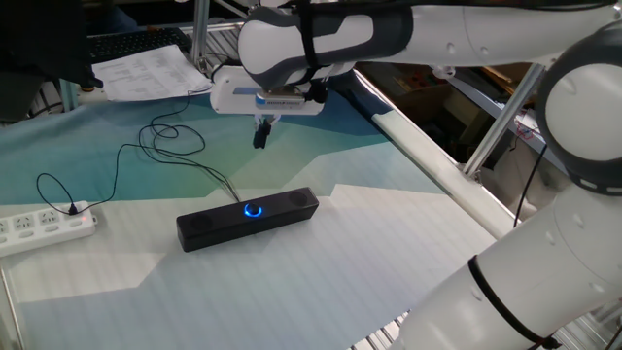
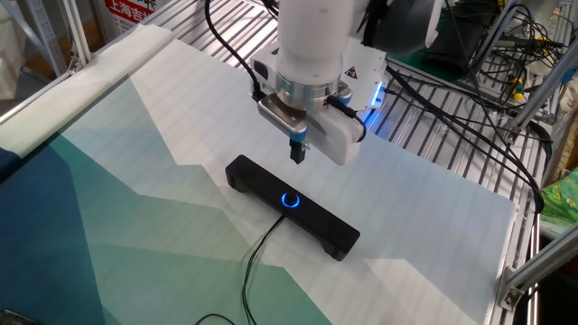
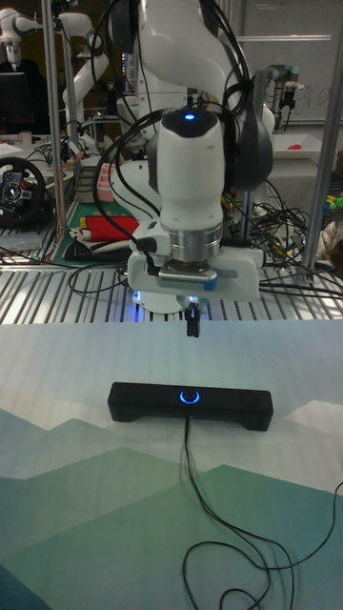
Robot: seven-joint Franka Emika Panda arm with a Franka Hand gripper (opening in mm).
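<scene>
A long black speaker bar lies on the patterned cloth, a blue-lit ring around the round knob at its middle. The same speaker is seen from another side in exterior view 2, and in exterior view 3 the speaker lies just in front of the arm. My gripper hangs in the air above the cloth, its dark fingers close together and pointing down. In exterior view 2 the gripper is above the speaker and apart from it. Nothing shows between the fingertips of the gripper.
Black cables run from the speaker across the cloth. A white power strip sits at the left edge in exterior view 1, and papers lie at the back. Most of the cloth around the speaker is clear.
</scene>
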